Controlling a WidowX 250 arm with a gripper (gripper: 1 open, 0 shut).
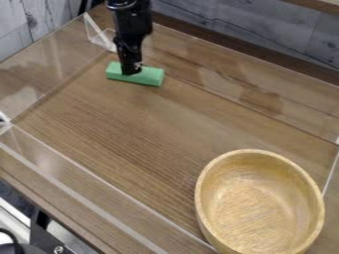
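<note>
A green rectangular block (146, 78) lies on the wooden table at the upper left. The black robot gripper (130, 67) reaches down from the top edge, its tip low at the block's left part, overlapping it in view. Whether the fingers are open or shut on the block is too small to tell.
A large pale yellow round bowl (259, 203) stands at the lower right. The wooden table (119, 139) is otherwise bare across the middle and right. Grey walls border it at the back and upper left, and a dark gap with cables shows at the lower left.
</note>
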